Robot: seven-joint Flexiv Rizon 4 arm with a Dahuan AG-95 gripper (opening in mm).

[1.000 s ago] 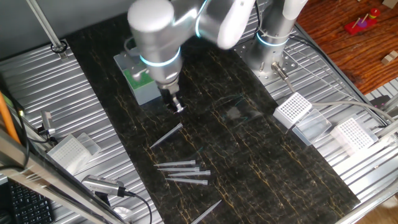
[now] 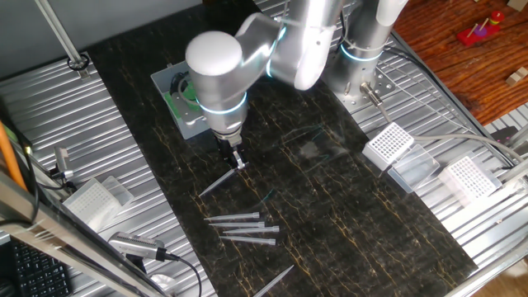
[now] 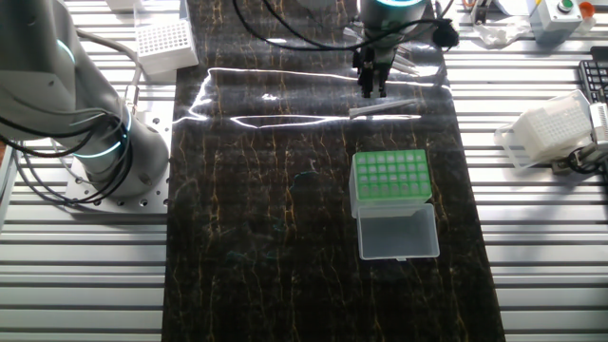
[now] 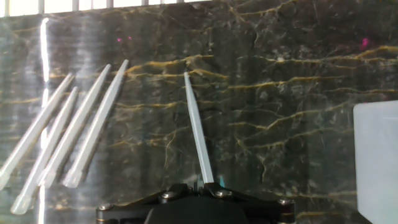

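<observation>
My gripper (image 2: pixel 237 162) is low over the dark marbled table, at the wide end of a single clear pipette tip (image 2: pixel 216 183). In the wrist view this pipette tip (image 4: pixel 197 127) points away from me, its near end meeting or hidden behind the gripper. The fingertips sit close to each other there; whether they grip the tip cannot be told. From the second exterior view the gripper (image 3: pixel 373 92) hangs just behind the lying tip (image 3: pixel 382 108). The green tip rack (image 3: pixel 392 176) stands in a clear box with its lid (image 3: pixel 399 233) folded open.
Several more pipette tips (image 2: pixel 243 227) lie in a group, and one more tip (image 2: pixel 274 280) is near the table's front. White racks (image 2: pixel 388 144) stand on the slatted metal at the side. The table's middle right is clear.
My gripper has come down and forward from beside the rack box to the wide end of the single pipette tip. The tips and box have stayed put.
</observation>
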